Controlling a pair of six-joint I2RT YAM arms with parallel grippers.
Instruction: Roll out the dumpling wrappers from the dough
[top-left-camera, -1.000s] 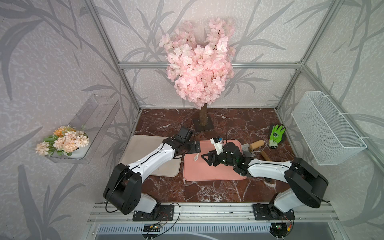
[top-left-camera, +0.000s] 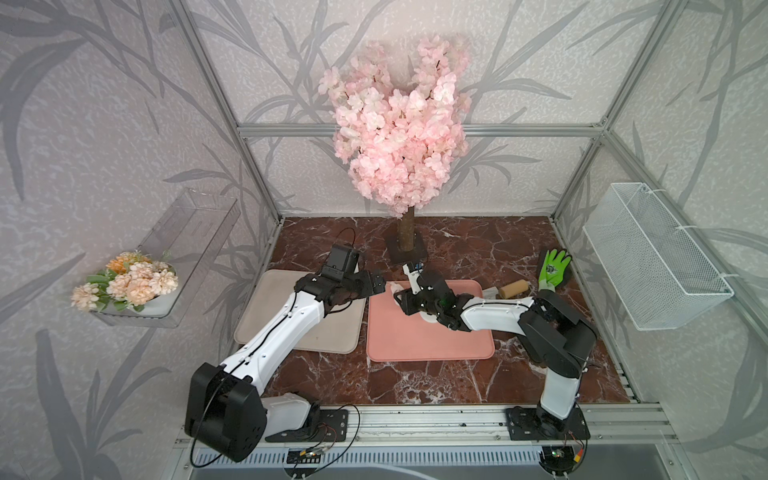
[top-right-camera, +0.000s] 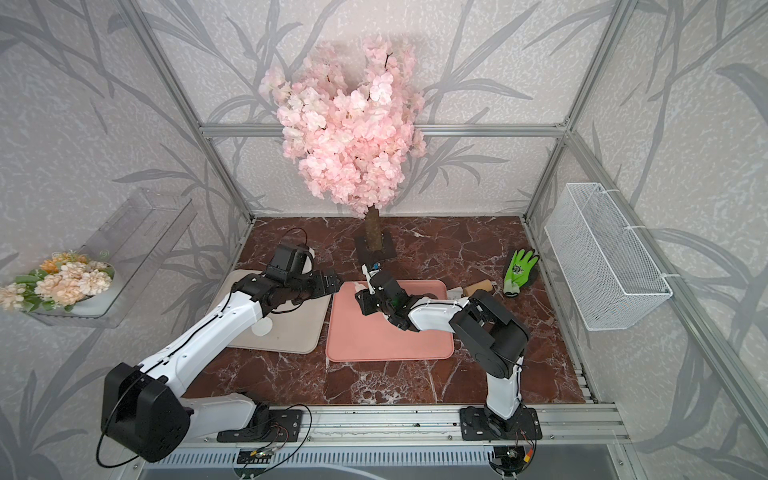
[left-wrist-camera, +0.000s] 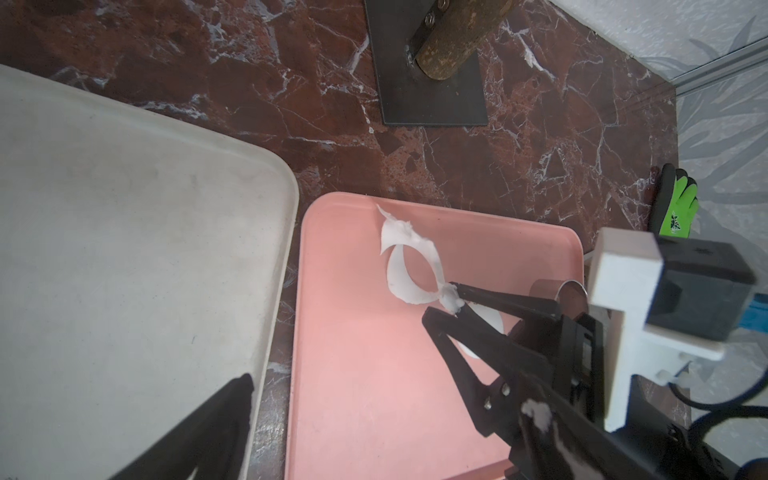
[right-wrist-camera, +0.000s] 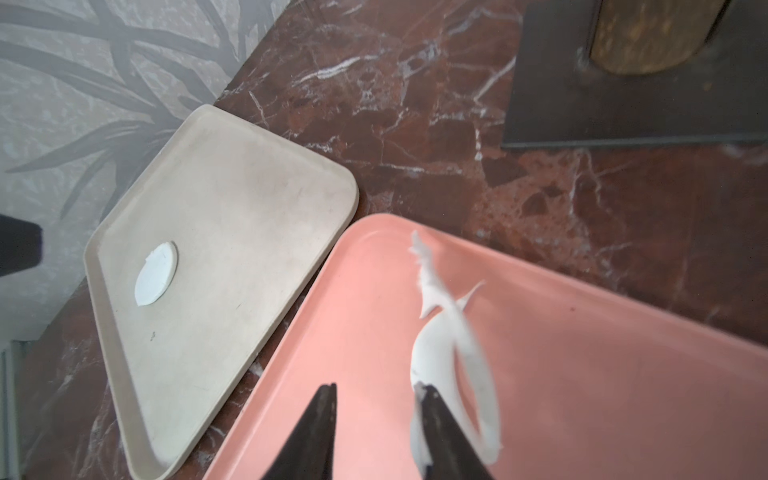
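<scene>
White dough trimmings (left-wrist-camera: 412, 240) form a loose, open loop near the pink tray's (left-wrist-camera: 352, 352) far left corner. My right gripper is at their near end, fingers apart; dough touches or overlaps one fingertip, and whether it is pinched cannot be told. In the left wrist view, another pale dough piece (left-wrist-camera: 486, 318) is partly hidden behind that gripper. A round white wrapper (right-wrist-camera: 157, 273) lies flat on the beige tray (right-wrist-camera: 264, 176). My left gripper (top-left-camera: 377, 281) stands open between the trays, its fingers spread wide and nothing between them.
A metal cylinder (left-wrist-camera: 569, 297) stands on the pink tray behind the right gripper. A rolling pin (top-left-camera: 513, 289) and a green glove (top-left-camera: 553, 269) lie to the right. Behind the trays rises the blossom tree's base (left-wrist-camera: 428, 88). The pink tray's front is clear.
My right gripper has moved left across the pink tray to the dough trimmings. The left gripper has drawn back leftward and away from the trimmings, toward the beige tray.
</scene>
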